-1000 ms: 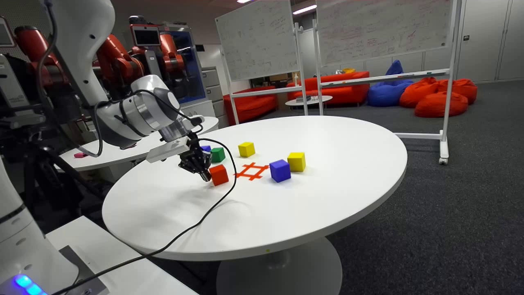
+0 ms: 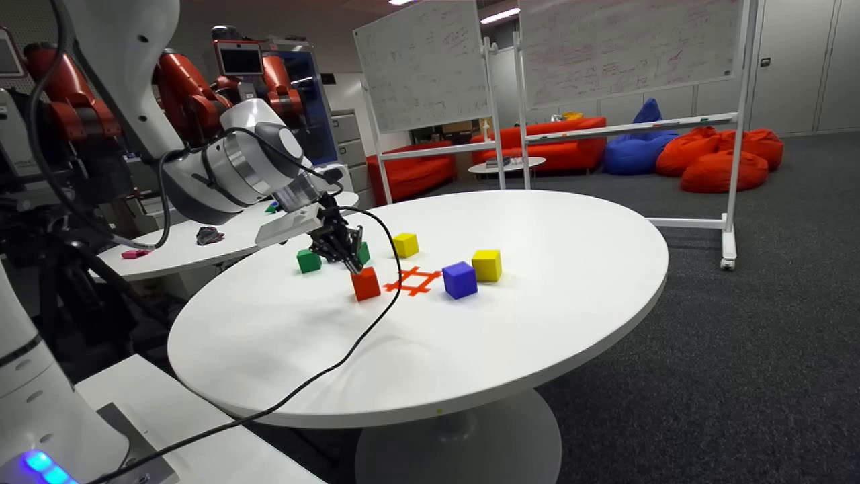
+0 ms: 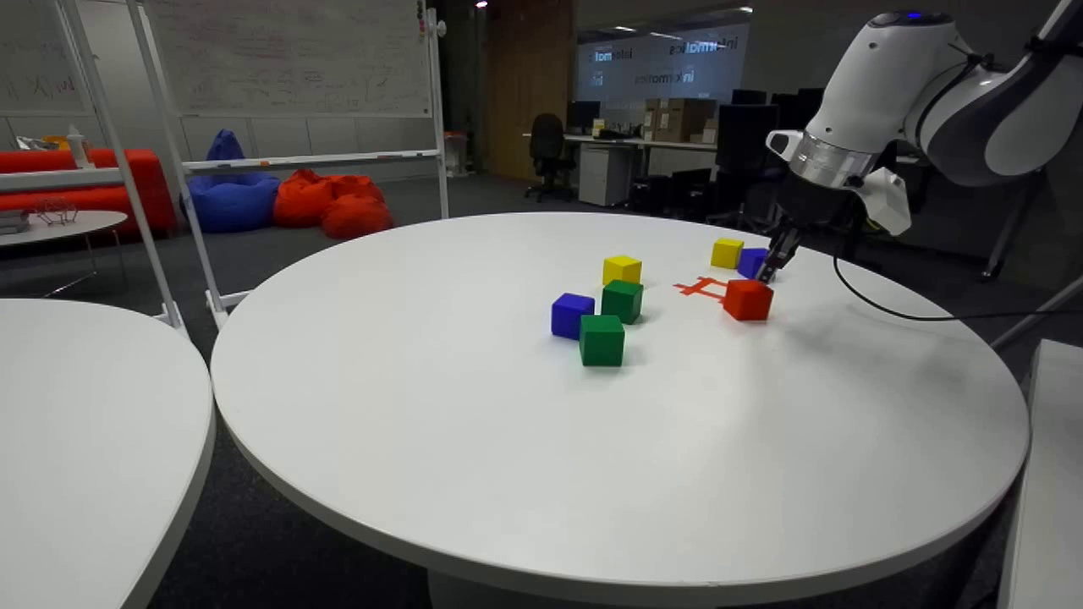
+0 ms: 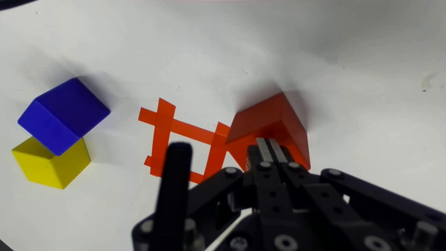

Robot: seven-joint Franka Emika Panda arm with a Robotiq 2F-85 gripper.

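My gripper is shut, its fingertips together over the red cube (image 4: 267, 115) with nothing seen between them. The red cube rests on the white table and hides behind my fingers in part. In the first exterior view, the gripper (image 2: 355, 266) comes down at the cube's (image 2: 366, 285) upper left edge; whether it touches cannot be told. Flat on the table, close beside the red cube, is an orange tape grid (image 4: 194, 131). The tape shows red-orange in the second exterior view, left of the red cube (image 3: 748, 300).
One blue cube (image 4: 64, 115) and a yellow cube (image 4: 52, 161) stand together beyond the grid. Two green cubes (image 3: 601, 341) cluster with another blue cube (image 3: 573, 315) and a yellow cube (image 3: 622, 270). A black cable (image 2: 355, 347) hangs across the near table. The table's right side is clear.
The gripper has risen and moved right, from beside the red cube's left face to over its upper edge. The red cube has shifted slightly right, towards the tape grid.
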